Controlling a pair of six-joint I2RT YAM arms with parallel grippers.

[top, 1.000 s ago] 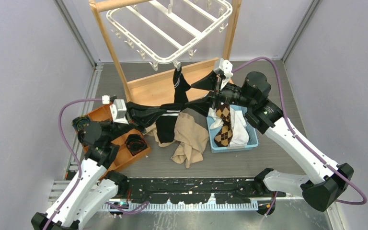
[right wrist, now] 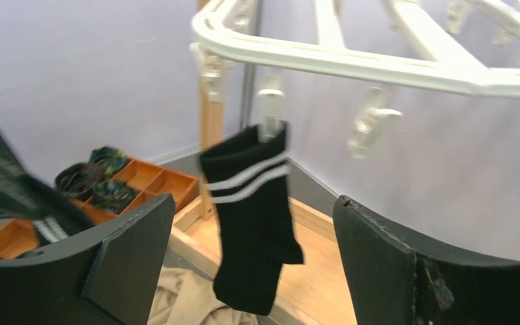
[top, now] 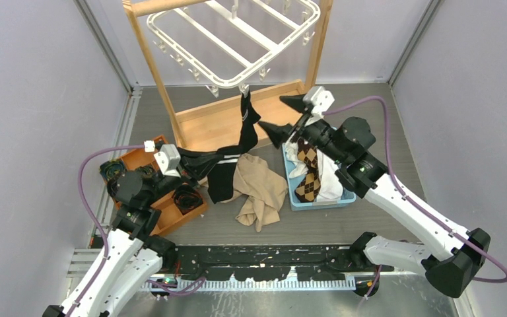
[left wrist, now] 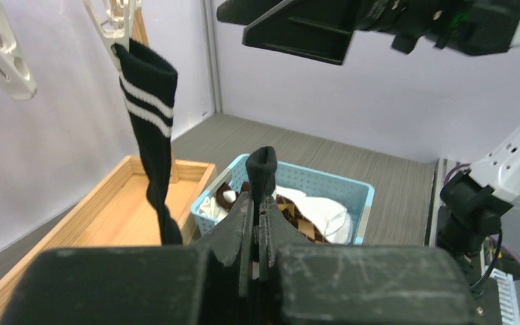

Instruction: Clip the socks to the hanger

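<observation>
One black sock with two white stripes [right wrist: 247,223] hangs by its cuff from a clip on the white hanger [top: 269,54]. My left gripper [top: 216,157] is shut on a second striped black sock [top: 220,181], which drapes below it toward the tan cloth. In the left wrist view, a dark fold of that sock [left wrist: 262,166] sticks up from between the fingertips. My right gripper [top: 270,111] stands open to the right of the hanging sock, with its fingers apart and nothing held. Seen from the right wrist, the hanging sock appears between the fingers, farther off.
A blue basket [top: 321,205] with brown argyle and white socks stands on the right. Tan cloth [top: 262,188] lies mid-floor. At left is an orange divided box [top: 171,214]. Unused clips [right wrist: 371,125] hang beside the clipped sock, above the wooden base [top: 206,125].
The right gripper moved away from the held sock, to the right and slightly up. It is now clear of that sock. The left gripper shifted slightly; the clipped sock stays hanging.
</observation>
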